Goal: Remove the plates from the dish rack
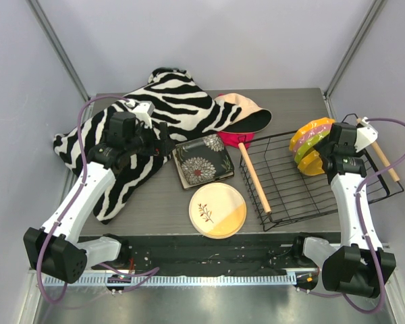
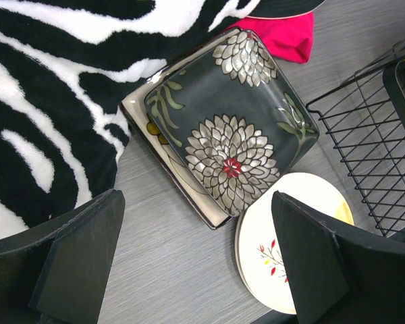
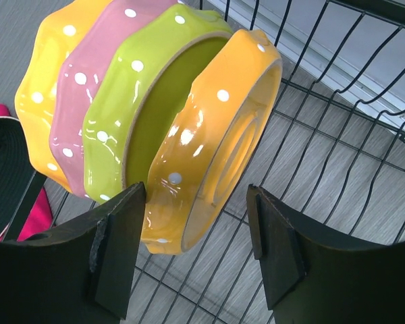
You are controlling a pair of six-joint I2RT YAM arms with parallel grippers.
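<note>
The wire dish rack (image 1: 283, 216) holds upright polka-dot dishes at its right: yellow (image 3: 44, 94), pink (image 3: 67, 135), green (image 3: 104, 148) and orange (image 3: 202, 148) at the end. My right gripper is over them, its fingers part open on either side of the orange dish's lower part, the left finger against or very near it; whether it grips cannot be told. My left gripper is open and empty above the square flowered plates (image 2: 223, 148). Round cream plates (image 1: 217, 210) lie left of the rack.
A zebra-striped cloth (image 1: 175, 101) covers the back left of the table. A cap (image 1: 246, 115) and pink cloth (image 2: 290, 44) lie behind the square plates. Bare table (image 2: 155, 256) shows left of the round plates.
</note>
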